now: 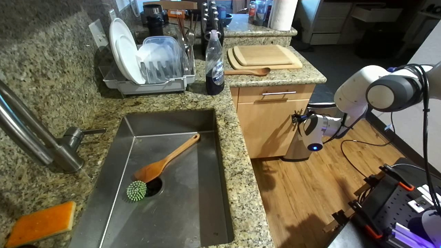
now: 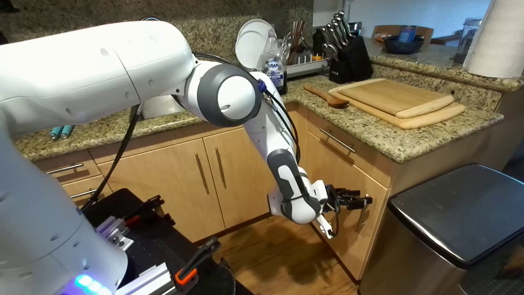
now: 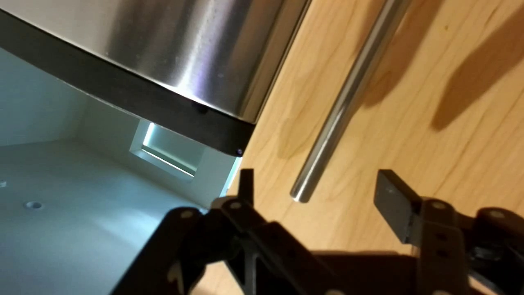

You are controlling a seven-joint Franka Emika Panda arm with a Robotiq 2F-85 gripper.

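Note:
The light wood cabinet door (image 2: 351, 231) below the counter carries a slim vertical metal handle (image 3: 339, 113). In the wrist view the handle slants down from the top, and its free end lies in the gap between my fingers, touching neither in that picture. My black gripper is part open, its finger pads (image 3: 393, 204) well apart. From the side, the gripper (image 2: 367, 199) is at the door, level with the upper part of the handle (image 2: 362, 218). How deep the fingertips reach around the bar is hard to tell.
A steel trash can (image 2: 442, 236) stands right of the door, close to the gripper. Above is the drawer (image 2: 344, 147) and the granite counter (image 2: 378, 135) with cutting boards (image 2: 398, 100) and a wooden spoon (image 2: 326, 96). Open floor (image 1: 314, 186) lies below the arm.

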